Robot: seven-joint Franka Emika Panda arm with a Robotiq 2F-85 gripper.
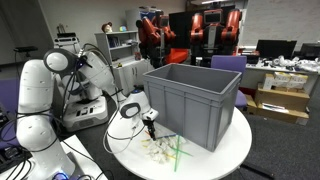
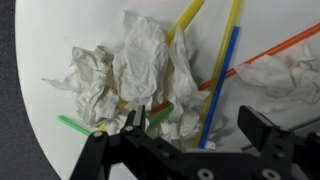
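Note:
My gripper stands open, its two fingers wide apart at the bottom of the wrist view with no object held between them. Beyond them, crumpled white tissues [image 2: 142, 62] lie on the white table among thin sticks or straws. A blue stick [image 2: 219, 88] slants through the middle, beside a yellow stick [image 2: 229, 38]. An orange stick [image 2: 292, 42] runs to the upper right, and part of a green stick [image 2: 75, 125] shows at left. From outside, the gripper [image 1: 151, 131] hangs just above the tissue pile [image 1: 158, 150]; its exact height is unclear.
A large grey bin [image 1: 188, 112] stands on the round table right behind the pile, close to the arm. Bare tabletop [image 1: 215, 158] lies at the front right. Cardboard boxes [image 1: 281, 100] are stacked on the floor farther back.

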